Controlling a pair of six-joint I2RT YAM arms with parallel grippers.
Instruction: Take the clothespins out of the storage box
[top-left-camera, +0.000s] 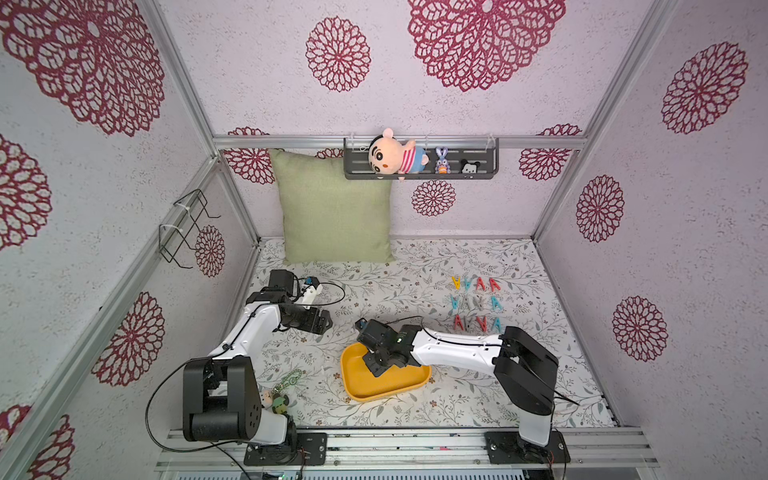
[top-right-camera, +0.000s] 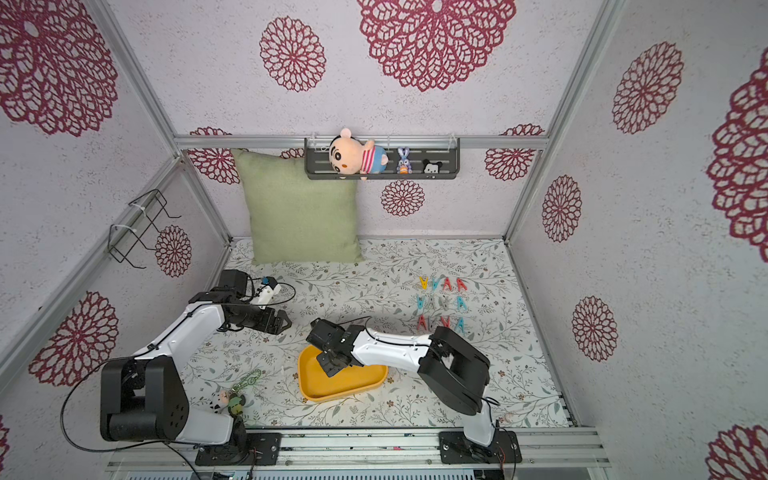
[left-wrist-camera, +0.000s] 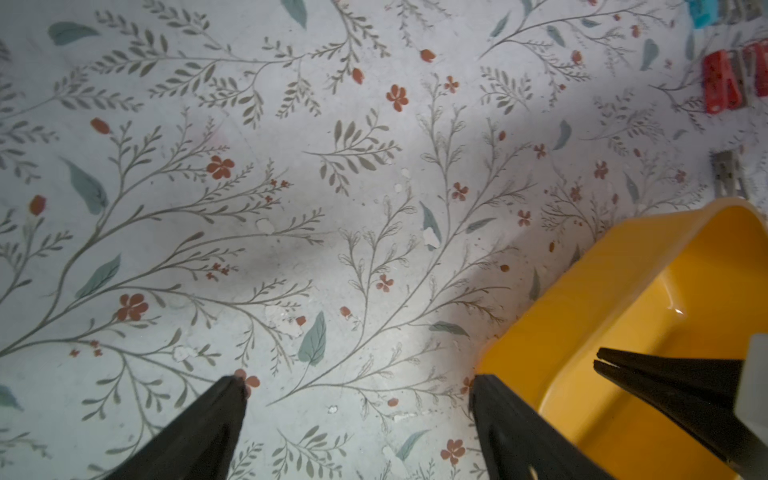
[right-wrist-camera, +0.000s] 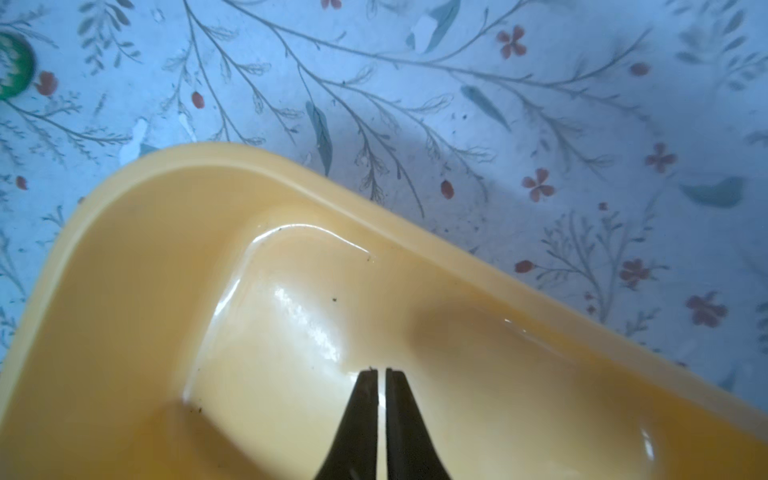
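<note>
The yellow storage box (top-left-camera: 388, 388) lies at the front middle; the part seen from the right wrist is empty. My right gripper hangs over it, shut, with nothing showing between its fingers. My left gripper is open over bare cloth left of the box (left-wrist-camera: 600, 272), its fingers wide apart. Clothespins (top-left-camera: 480, 324) in red, blue, yellow and grey lie in rows on the cloth behind and right of the box, also at the top right of the left wrist view.
A green pillow (top-left-camera: 332, 208) leans at the back left under a shelf (top-left-camera: 480, 172) with toys. A small green-charm trinket (top-right-camera: 236, 400) lies left of the box. The cloth at centre back is clear.
</note>
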